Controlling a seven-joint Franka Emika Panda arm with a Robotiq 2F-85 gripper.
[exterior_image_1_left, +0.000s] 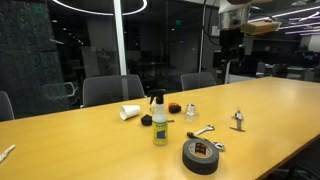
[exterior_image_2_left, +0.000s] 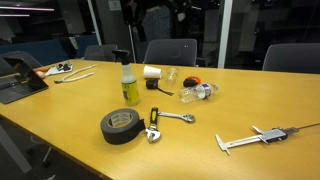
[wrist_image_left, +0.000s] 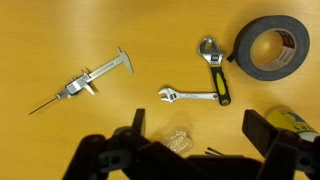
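Note:
High over the table hangs my gripper, its two fingers wide apart in the wrist view with nothing held between them. Ahead of the fingers lie a small adjustable wrench (wrist_image_left: 190, 95) and a larger one with a black and yellow handle (wrist_image_left: 216, 75). A roll of black tape (wrist_image_left: 236, 55) is to their right, and a metal caliper (wrist_image_left: 95, 75) lies off to the left. The spray bottle with a yellow label (exterior_image_2_left: 130, 90) stands upright behind the tape. A clear plastic bottle (exterior_image_2_left: 198, 92) lies on its side, partly hidden by the gripper in the wrist view.
Behind the spray bottle are a white cup (exterior_image_2_left: 152, 72), a black tape measure (exterior_image_2_left: 153, 85) and an orange-black item (exterior_image_2_left: 191, 80). A laptop (exterior_image_2_left: 22, 85) sits at the table's far left. Chairs line the back edge, and bare tabletop (exterior_image_1_left: 60, 140) shows left of the objects.

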